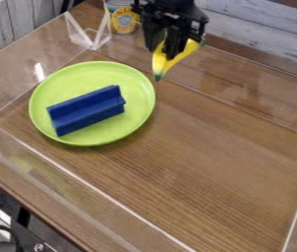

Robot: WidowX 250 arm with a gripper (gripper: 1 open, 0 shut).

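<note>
My gripper (171, 39) is at the top centre of the camera view, shut on a yellow object (179, 55) that hangs slanted below it. A green plate (125, 118) lies on the left of the wooden table, just down-left of the gripper, with a dark blue block (86, 110) resting on it.
A can (122, 18) stands at the back, behind the plate, near a clear plastic piece at the top left. The right and front of the table (204, 177) are bare. A dark cable lies at the lower left corner.
</note>
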